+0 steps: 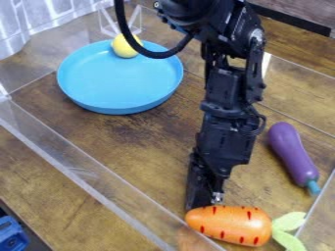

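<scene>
My black gripper (205,196) is low over the wooden surface at the lower middle, its fingertips down just behind an orange toy carrot (229,225) with green leaves. The fingers look shut; whether they touch the carrot is hard to tell, and their tips are partly hidden.
A blue bowl (118,83) sits at the upper left with a yellow object (125,46) at its back. A purple toy eggplant (292,155) lies to the right. Clear walls edge the surface. A blue object (10,235) is at the lower left corner. The left middle is bare wood.
</scene>
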